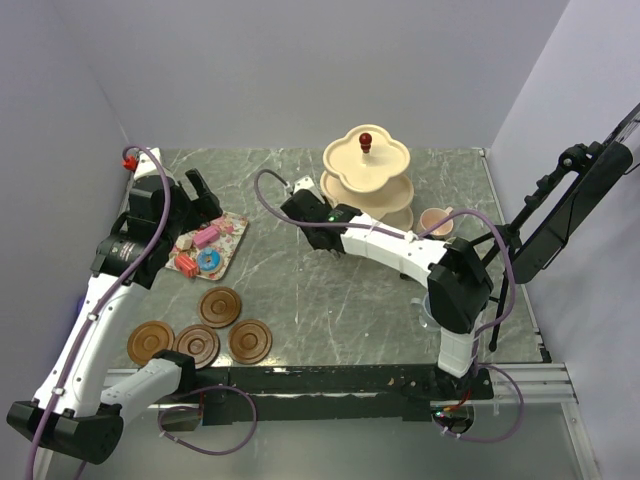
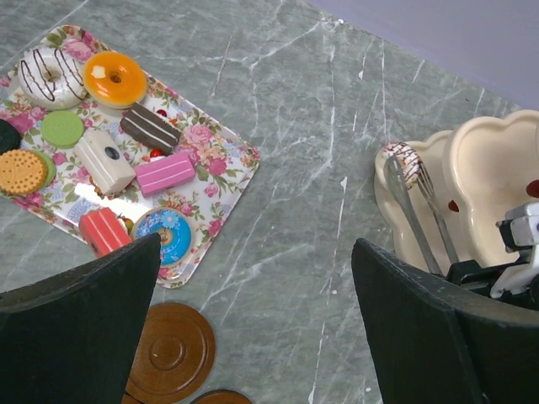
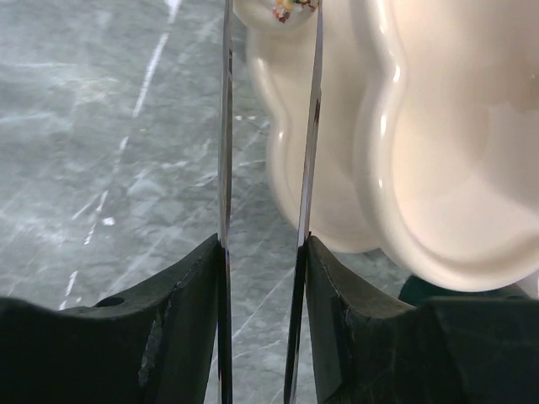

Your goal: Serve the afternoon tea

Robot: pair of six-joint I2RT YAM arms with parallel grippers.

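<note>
My left gripper (image 1: 200, 195) hangs open above the floral tray (image 1: 226, 240) of treats, which include donuts, biscuits and cakes (image 2: 171, 171). My right gripper (image 1: 320, 215) is at the left side of the cream tiered stand (image 1: 362, 167). In the right wrist view it holds long metal tongs, shut on a small pale treat with coloured bits (image 3: 269, 12), over the edge of a scalloped tier (image 3: 307, 168). In the left wrist view the tongs in my right gripper reach over a tier, with a sprinkled treat at their tips.
Brown coasters (image 1: 249, 342) lie at the front left. A pink cup (image 1: 436, 222) and other cups, partly hidden, stand right of the stand. A black camera mount (image 1: 540, 250) stands at the right edge. The middle of the table is clear.
</note>
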